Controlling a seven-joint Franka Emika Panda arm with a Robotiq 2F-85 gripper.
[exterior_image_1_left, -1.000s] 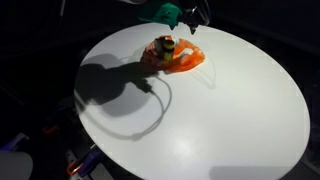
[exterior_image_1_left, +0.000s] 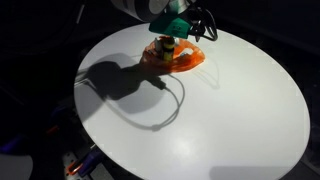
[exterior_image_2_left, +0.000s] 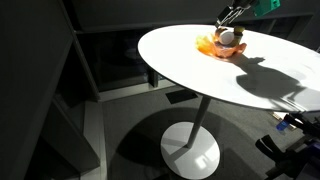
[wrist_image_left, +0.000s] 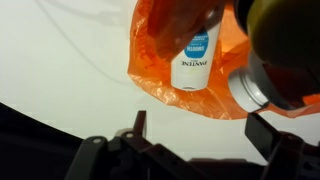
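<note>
An orange plastic bag (exterior_image_1_left: 184, 61) lies spread near the far edge of the white table, with items in it. A white Pantene bottle (wrist_image_left: 193, 68) with a blue label rests in the bag in the wrist view. Beside it is a dark container with a pale end (wrist_image_left: 247, 90), and a yellowish, blurred object (wrist_image_left: 290, 28) looms close at the upper right. My gripper is open, with no object gripped between its fingers. In exterior view 2 it hangs just above the bag's contents.
The round white table (exterior_image_1_left: 215, 115) is bare across its middle and front. A cable-like shadow falls on its left part. Dark floor (exterior_image_2_left: 130, 120) surrounds the single-post table base (exterior_image_2_left: 190, 150).
The arm has come down and slightly right, closer to the bag, and now covers part of it in exterior view 1. The bag and its contents show no clear movement.
</note>
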